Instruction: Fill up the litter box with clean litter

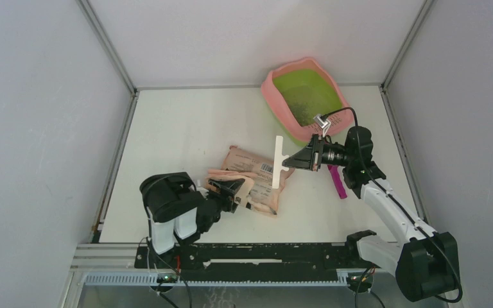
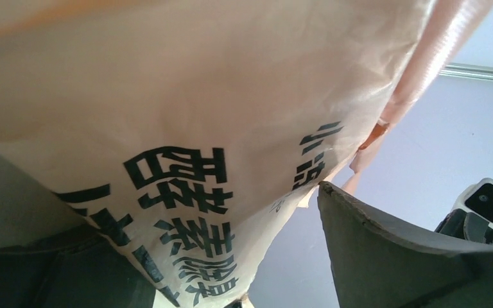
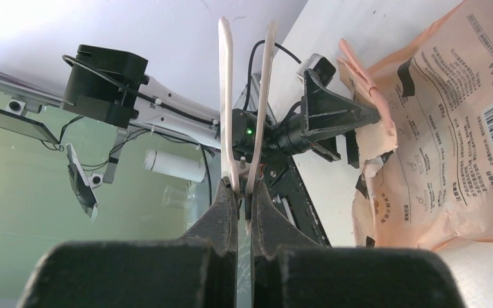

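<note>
A pinkish paper litter bag [image 1: 263, 189] with a barcode lies flat mid-table, its left end folded and crumpled. My left gripper [image 1: 230, 187] is at that end. In the left wrist view its fingers [image 2: 411, 256] stand well apart, with printed bag paper [image 2: 250, 109] across the space between them. My right gripper [image 1: 287, 163] is shut on a white T-shaped clip [image 1: 278, 160] above the bag's right edge. Two long white strips of the clip [image 3: 227, 96] rise from the fingertips in the right wrist view. The pink-rimmed litter box [image 1: 276, 102] with a green inside stands at the back right.
A magenta tool [image 1: 337, 183] lies on the table under the right arm, its upper end hidden. Dark specks show on the box's green floor. The table's left and back-left areas are clear. Walls close in the sides and back.
</note>
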